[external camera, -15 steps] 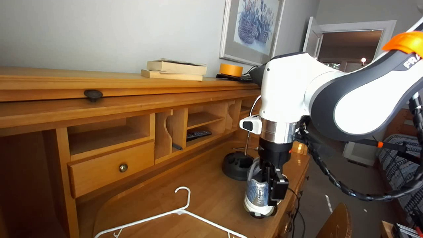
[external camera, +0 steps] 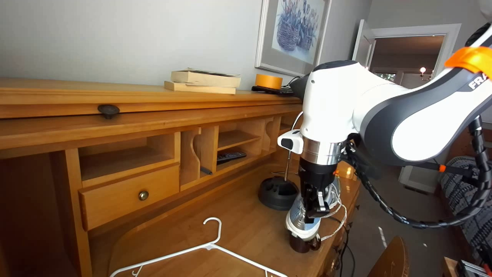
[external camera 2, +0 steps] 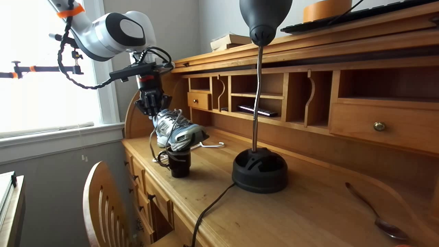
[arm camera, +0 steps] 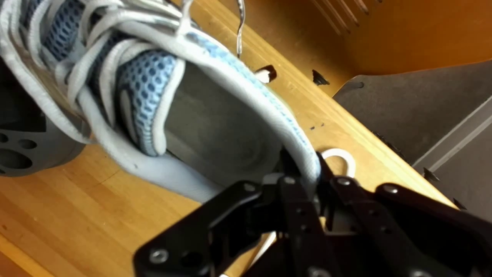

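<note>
A grey and white running shoe (external camera 2: 176,128) with light-blue mesh hangs tilted above the desk, toe lower than heel. My gripper is shut on the rim of its heel, one finger inside the opening and one outside. The laces (arm camera: 108,60) and the empty inside of the shoe face the wrist camera. Under the front of the shoe stands a dark mug (external camera 2: 179,163), upright, its handle toward the desk's front edge. Whether shoe and mug touch I cannot tell. In exterior view 1 my gripper (external camera: 314,213) partly covers the shoe.
A black desk lamp (external camera 2: 260,173) stands close by, its cord running over the front edge. A white hanger (external camera: 210,246) lies on the desk, and a spoon (external camera 2: 376,216) rests farther along. Below the front edge is a wooden chair (external camera 2: 105,206).
The shoe has risen a little with my gripper and turned, its tilt now different. The mug shows beneath it in exterior view 1, where the shoe hid it before.
</note>
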